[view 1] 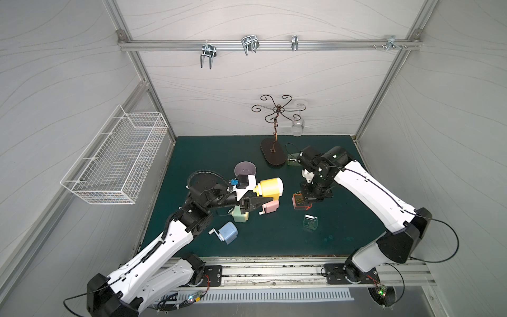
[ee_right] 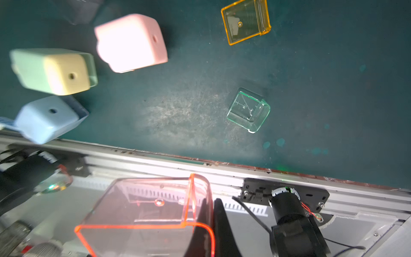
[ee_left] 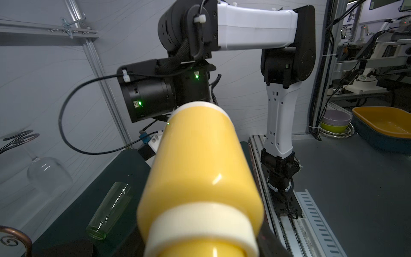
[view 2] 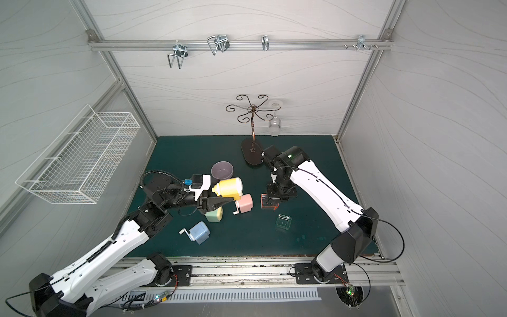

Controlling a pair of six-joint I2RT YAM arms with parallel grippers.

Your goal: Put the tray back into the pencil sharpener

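Observation:
My right gripper is shut on the thin wall of a clear red-edged tray [ee_right: 141, 225], held above the table. The pink pencil sharpener [ee_right: 130, 42] rests on the table to the left of that tray in the top views. A green-and-yellow sharpener [ee_right: 66, 72] and a blue sharpener [ee_right: 47, 117] lie farther left. An orange tray [ee_right: 244, 23] and a clear green tray [ee_right: 248, 112] are on the table. My left gripper [view 1: 259, 196] is shut on a yellow pencil sharpener with a pale ring, held sideways over the pink sharpener; its fingers are mostly hidden in the left wrist view.
Behind the grippers are a purple bowl [view 1: 245, 168] and a metal scroll stand [view 1: 273, 151] with a hanging wine glass [view 1: 297, 126]. A greenish glass [ee_left: 109, 210] lies near the stand. The table's front right is clear, while both arms reach over its middle.

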